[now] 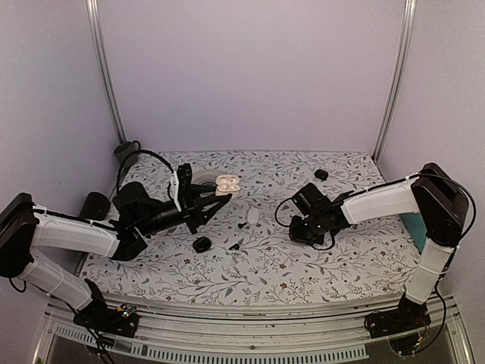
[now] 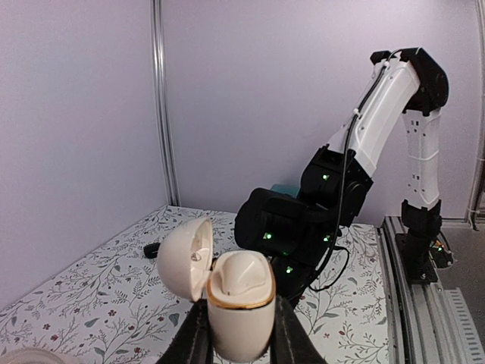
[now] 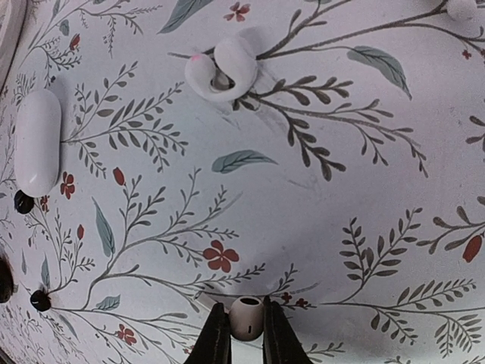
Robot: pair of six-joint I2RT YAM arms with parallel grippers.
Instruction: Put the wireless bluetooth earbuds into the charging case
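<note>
My left gripper [image 1: 211, 202] holds the white charging case [image 1: 227, 183] raised above the table, lid open; in the left wrist view the case [image 2: 241, 299] sits upright between the fingers. My right gripper [image 1: 301, 233] is low over the table at the right. In the right wrist view it [image 3: 244, 332] is shut on a small white earbud [image 3: 247, 315] at table level, stem lying toward the upper left. A white curved object [image 3: 220, 80] lies farther off in that view; whether it is an earbud is unclear.
A white oblong object [image 1: 252, 217], a black block [image 1: 202, 244], small black pieces [image 1: 236, 246] and another dark item [image 1: 321, 174] lie on the floral table. A cup stands at the back left. The front middle of the table is mostly clear.
</note>
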